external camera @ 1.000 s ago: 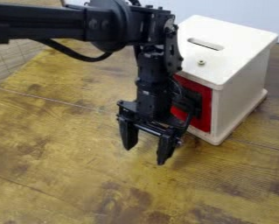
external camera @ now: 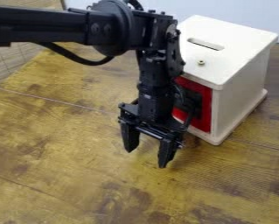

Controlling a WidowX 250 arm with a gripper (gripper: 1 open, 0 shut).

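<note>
My black gripper (external camera: 148, 150) hangs just above the wooden table in front of a white box (external camera: 240, 105), its two fingers apart and nothing visible between them. The box has a slotted sloping top with a small knob and a red panel (external camera: 202, 124) on its left face, partly hidden behind my arm and gripper.
The wooden table (external camera: 72, 166) is clear to the left and in front of the gripper. A tiled or grid surface shows beyond the table at the upper left, and a pale wall stands behind the box.
The gripper has shifted very slightly to the right; otherwise nothing visibly differs.
</note>
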